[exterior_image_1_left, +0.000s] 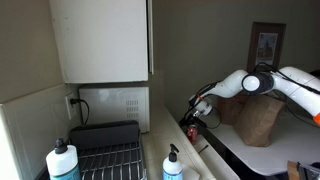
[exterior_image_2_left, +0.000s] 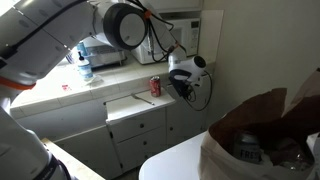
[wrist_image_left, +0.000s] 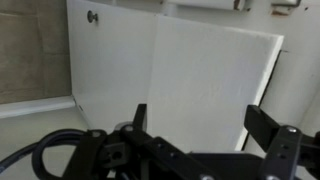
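In the wrist view my gripper is open, its two dark fingers wide apart and nothing between them. Beyond them are white panels (wrist_image_left: 205, 70), one bearing a small dark knob (wrist_image_left: 92, 16). From exterior view 2, the gripper (exterior_image_2_left: 184, 92) is at the counter's front edge, to the right of a red can (exterior_image_2_left: 155, 86). The same can (exterior_image_1_left: 193, 132) appears just below the gripper (exterior_image_1_left: 193, 112) in exterior view 1. At that distance the fingertips are too small to make out, and no contact with the can shows.
Brown paper bags stand at the right, one (exterior_image_2_left: 268, 120) large and open in exterior view 2. Two soap bottles (exterior_image_1_left: 63, 162) (exterior_image_1_left: 173, 167) and a dark dish rack (exterior_image_1_left: 112, 160) are in the foreground of exterior view 1. A microwave (exterior_image_2_left: 172, 32) sits at the back.
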